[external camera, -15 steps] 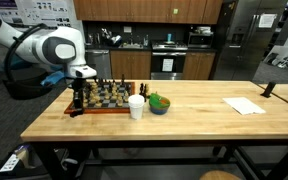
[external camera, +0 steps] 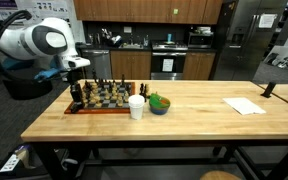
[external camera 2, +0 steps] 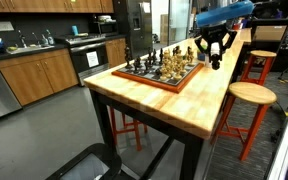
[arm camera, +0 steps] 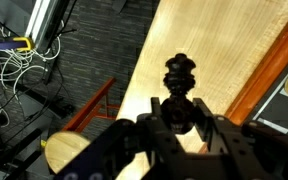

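Observation:
A dark chess piece [arm camera: 180, 78] stands out from between my fingers in the wrist view, and my gripper is shut on it. In exterior view 2 the gripper [external camera 2: 215, 46] hangs above the table, beside the chessboard's edge, with the dark piece [external camera 2: 215, 62] pointing down. The chessboard [external camera 2: 174, 85] has a reddish-brown border and carries several light and dark pieces. From exterior view 1 the gripper [external camera: 76, 88] appears at the board's left side; the held piece is hard to make out there.
A white cup [external camera: 136, 107] and a bowl with green and blue items [external camera: 159, 104] stand right of the board. White paper [external camera: 244, 105] lies farther right on the wooden table [external camera: 199, 122]. Stools [external camera 2: 252, 95] stand beside the table.
In exterior view 1 the arm has moved left and somewhat up over the last second. The board, cup and bowl stay where they were.

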